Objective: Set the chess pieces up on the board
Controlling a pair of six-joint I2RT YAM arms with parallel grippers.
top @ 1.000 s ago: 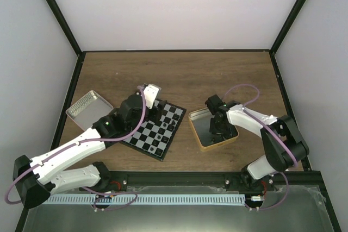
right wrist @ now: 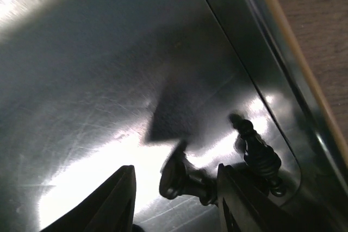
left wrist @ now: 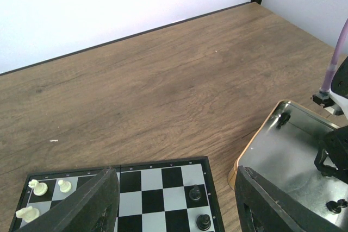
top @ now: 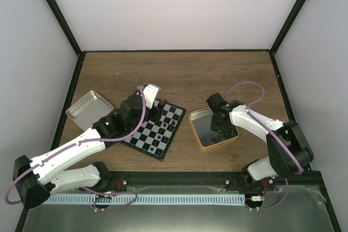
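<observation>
The chessboard (top: 157, 139) carries white pieces such as the pawn (left wrist: 64, 185) at left and black pieces (left wrist: 203, 221) at right. My left gripper hangs above it, fingers apart, nothing visible between them. My right gripper is down in the orange-rimmed box (top: 204, 145), fingers open, over a black piece (right wrist: 187, 183) lying on its side; a second black piece (right wrist: 260, 156) lies just right of it. More black pieces (left wrist: 333, 206) lie in the box.
A silver tray (top: 89, 110) sits at the left of the table. The wooden table is clear behind the board and box.
The right arm has shifted slightly to the right and toward the front, its gripper still in the box. The left arm shows no visible change.
</observation>
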